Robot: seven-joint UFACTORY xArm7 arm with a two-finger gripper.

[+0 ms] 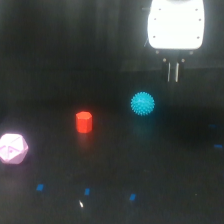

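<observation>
My gripper hangs below a bright white arm end at the upper right. Its two thin fingers point down with a narrow dark gap between them, and nothing shows in that gap. Lower and to the left of it lies a spiky cyan ball, apart from the fingers. A red block with a bright top stands further left. Near the left edge is a faceted pale pink ball.
The dark surface is mostly bare. Small blue marks are scattered along the front and at the right edge. A little white speck shows near the front.
</observation>
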